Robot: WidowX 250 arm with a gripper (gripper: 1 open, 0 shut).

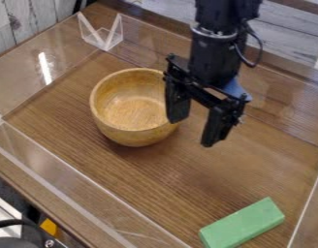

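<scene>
My black gripper (201,111) hangs in the centre over the table, open, its two fingers spread just right of a yellow bowl (123,97). The bowl's right part is partly hidden by the gripper. A blue part of the gripper shows on its right, mostly hidden. A green block (240,223) lies at the front right.
The wooden table (148,184) is clear in front of the bowl and at the far right. A clear plastic piece (97,34) stands at the back left. Table edges run along the lower left and the back.
</scene>
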